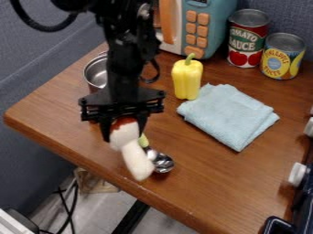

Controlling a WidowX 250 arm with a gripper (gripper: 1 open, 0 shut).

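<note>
The black gripper (123,117) hangs over the front-left part of the wooden table, with a white object that has a red-orange end (130,148) between its fingers, angled down toward the front. Just right of and behind that object, a metal spoon (162,163) with a pale green-yellow handle rests on the table, partly hidden by it.
A yellow pepper (188,79), a folded blue cloth (228,115), a metal pot (95,73), two cans (247,41) and a toy microwave (189,23) stand behind. Dark appliances with white knobs (297,174) line the right edge. The left of the table (49,119) is otherwise clear.
</note>
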